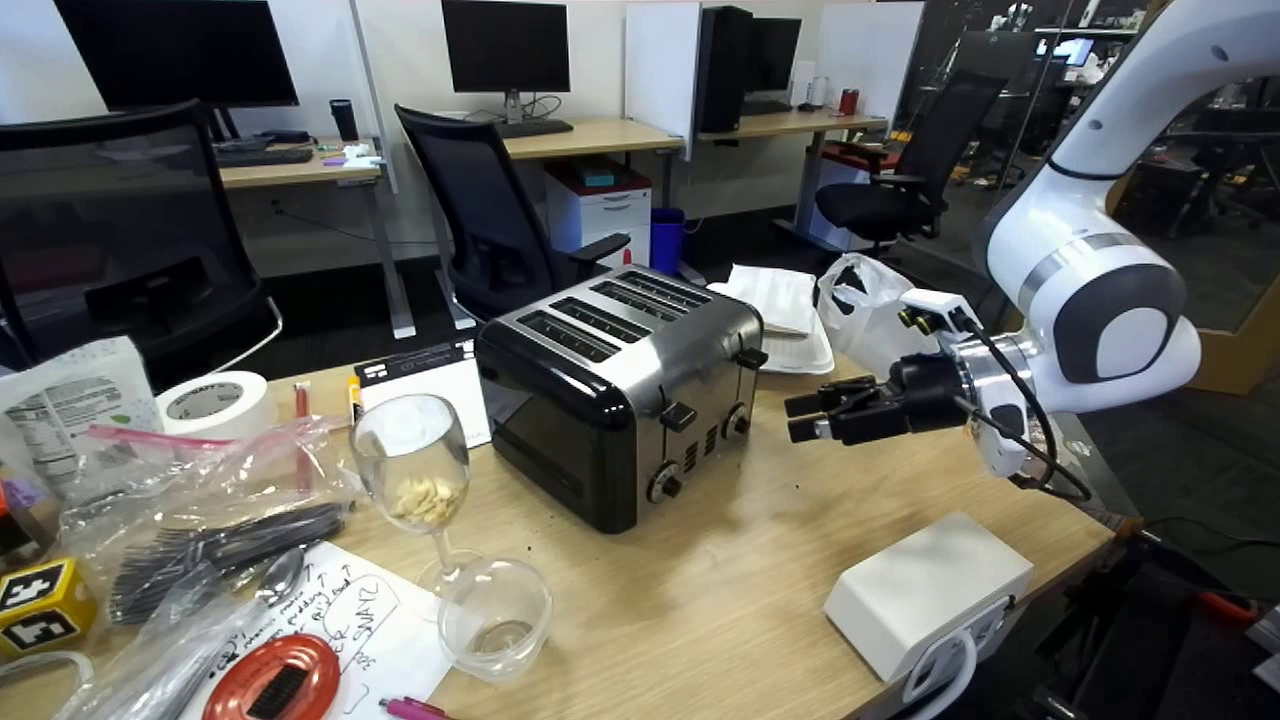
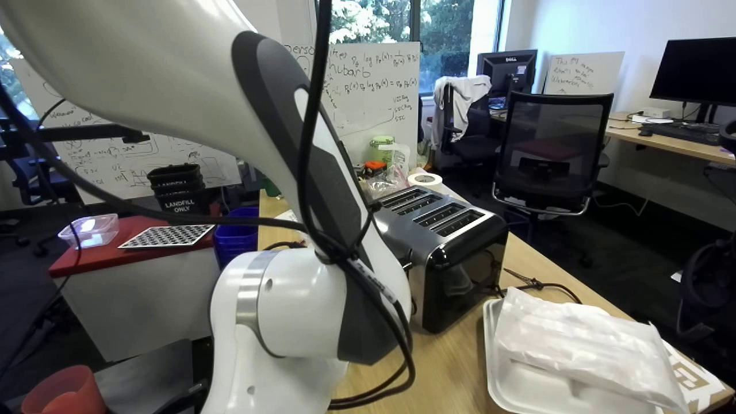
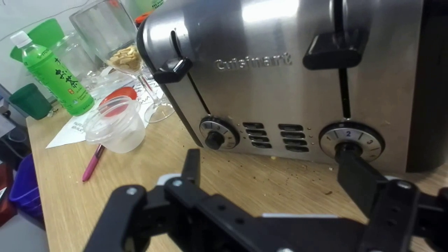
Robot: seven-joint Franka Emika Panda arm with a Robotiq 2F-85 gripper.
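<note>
A black and brushed-steel toaster (image 1: 630,372) with several empty slots stands on the wooden table. In the wrist view its front panel shows two black levers, the nearer lever (image 3: 336,50) and the farther lever (image 3: 172,70), both high in their tracks. Below them are two dials: the right dial (image 3: 351,140) and the left dial (image 3: 219,133). Facing this panel, my gripper (image 1: 801,416) stands open, apart from the toaster, with nothing between its fingers. In the wrist view one fingertip (image 3: 191,161) lies below the left dial, and the other overlaps the right dial's lower edge.
A wine glass (image 1: 411,462) holding pale pieces and a clear plastic cup (image 1: 494,618) stand left of the toaster. Near the table's front right edge lies a white box (image 1: 930,588). A white tray (image 2: 538,386) sits beyond the toaster. Bare table lies before the panel.
</note>
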